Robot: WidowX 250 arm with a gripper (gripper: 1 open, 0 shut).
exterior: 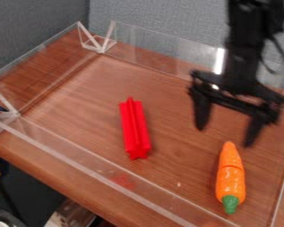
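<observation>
A red bar-shaped object (pixel 135 129) lies on the wooden surface at centre left. An orange carrot (pixel 230 175) with a green end lies at the lower right. The black gripper (pixel 232 112) is motion-blurred above the surface at the right, higher in the picture than the carrot, with its fingers spread apart and no object visible between them.
Clear low walls enclose the wooden tray (pixel 79 97), with white brackets (pixel 96 43) at the back left corner. The left part and middle of the surface are free apart from the red object.
</observation>
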